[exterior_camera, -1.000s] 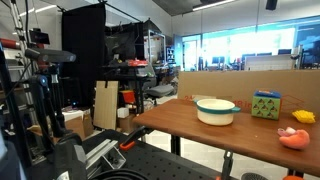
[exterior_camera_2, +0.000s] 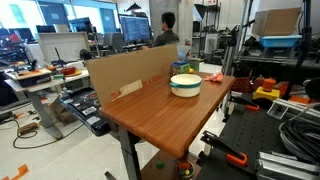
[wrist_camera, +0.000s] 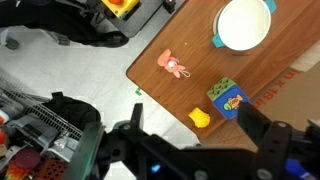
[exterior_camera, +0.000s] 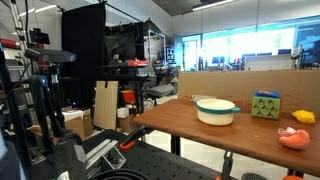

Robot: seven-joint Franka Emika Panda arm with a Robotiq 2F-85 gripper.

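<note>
A white bowl with a teal rim [exterior_camera: 217, 111] stands on the brown wooden table [exterior_camera: 185, 122]. Right of it are a green box with a blue top [exterior_camera: 265, 105], a pink toy [exterior_camera: 293, 138] and, farther back, a yellow item [exterior_camera: 303, 117]. From above, the wrist view shows the bowl [wrist_camera: 242, 24], the pink toy [wrist_camera: 172, 64], the box [wrist_camera: 228, 98] and the yellow item [wrist_camera: 200, 117]. My gripper is open high over the table's toy end, its dark fingers wide apart and nothing held. In exterior view 2 the bowl [exterior_camera_2: 185, 84] is clear.
A cardboard panel [exterior_camera_2: 130, 76] stands along one long side of the table. A black platform with cables [exterior_camera_2: 270, 140] lies along the other. The table surface [exterior_camera_2: 165, 115] between the bowl and its near end is bare.
At the top right of exterior view 1, the dark fingertips have risen slightly and are mostly out of frame. The objects on the table stay where they were.
</note>
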